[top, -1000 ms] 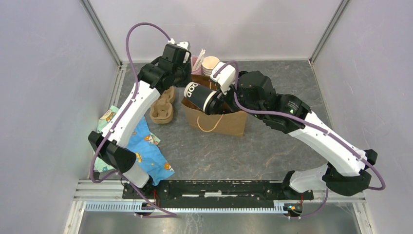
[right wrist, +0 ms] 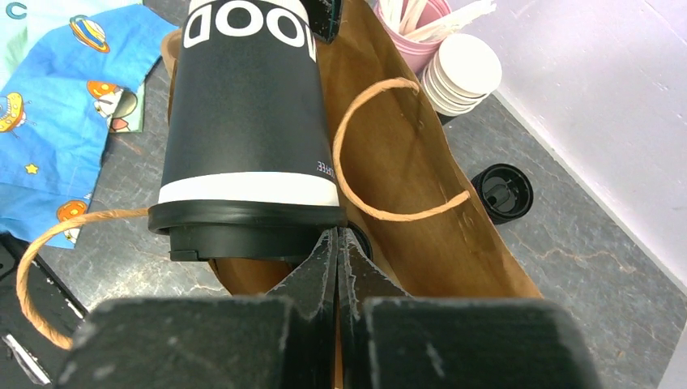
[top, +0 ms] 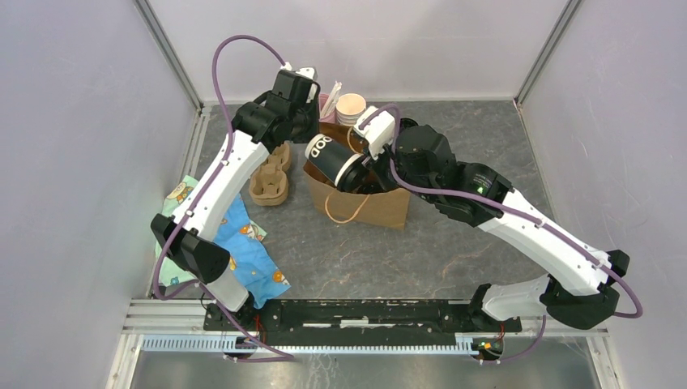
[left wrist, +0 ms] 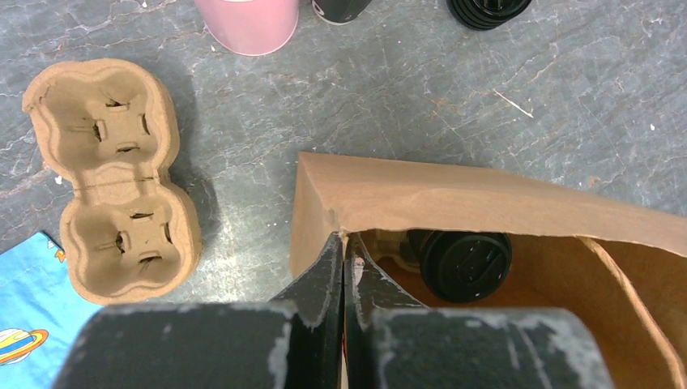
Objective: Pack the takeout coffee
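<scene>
A brown paper bag (top: pixel 364 211) with rope handles stands mid-table. A black lidded coffee cup (top: pixel 329 158) (right wrist: pixel 247 121) lies tilted across its opening, its lid toward my right gripper, which is shut just at the lid's edge. My left gripper is shut at the bag's top corner; whether the thin paper is between the fingers is hard to tell. Inside the bag, another black lid (left wrist: pixel 466 267) shows below.
A cardboard cup carrier (left wrist: pixel 113 121) sits left of the bag, with cloths (top: pixel 251 267) nearer the front. A pink holder (right wrist: pixel 417 44), stacked paper cups (right wrist: pixel 462 73) and a black lid (right wrist: pixel 502 190) stand behind. The right table is clear.
My right arm has shifted very slightly toward the front; the left arm moved slightly right earlier in the span. The cup is nearly unmoved.
</scene>
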